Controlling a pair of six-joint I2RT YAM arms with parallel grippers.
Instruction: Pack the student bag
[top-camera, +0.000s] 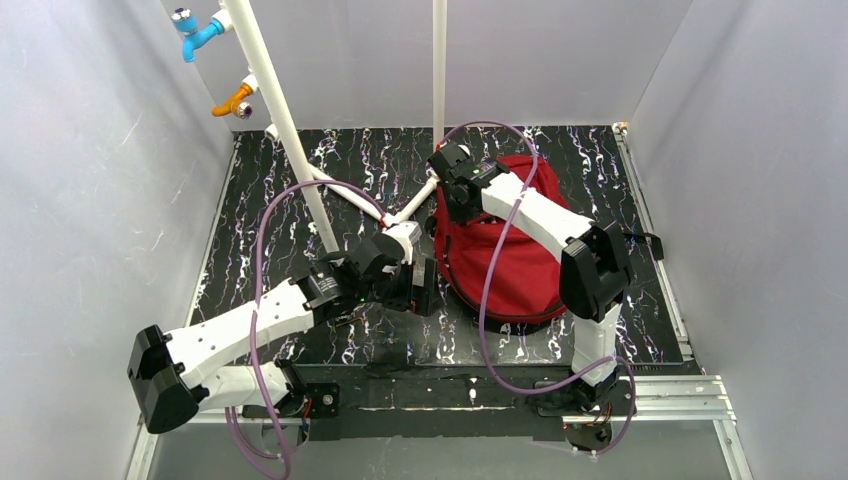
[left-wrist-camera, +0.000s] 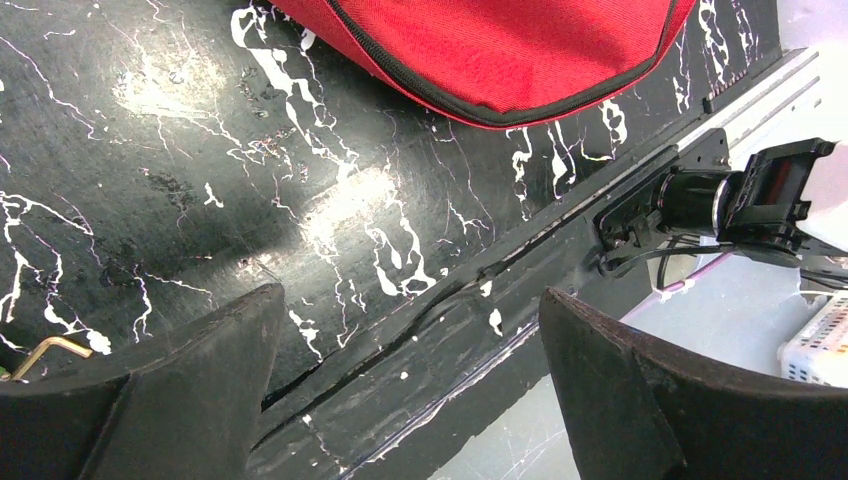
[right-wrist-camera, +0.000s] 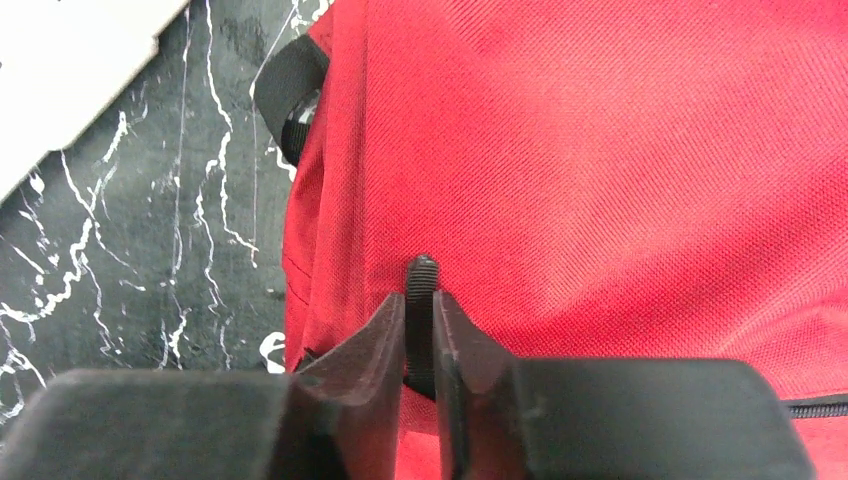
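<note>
The red bag (top-camera: 505, 275) lies on the dark marbled surface, right of centre. My right gripper (top-camera: 459, 209) is over its upper left part; in the right wrist view its fingers (right-wrist-camera: 360, 420) close in on either side of a black zipper pull (right-wrist-camera: 421, 275) on the red fabric, nearly together. Whether they grip it I cannot tell for sure. My left gripper (top-camera: 423, 287) hangs left of the bag over bare surface, open and empty; the bag's zipped rim (left-wrist-camera: 500, 110) shows ahead of it in the left wrist view.
White pipes (top-camera: 313, 200) stand at the left and back, with blue (top-camera: 195, 38) and orange (top-camera: 232, 100) taps. A small bent brass-coloured tool (left-wrist-camera: 50, 350) lies near my left gripper. Walls enclose the sides; bare surface remains at the left.
</note>
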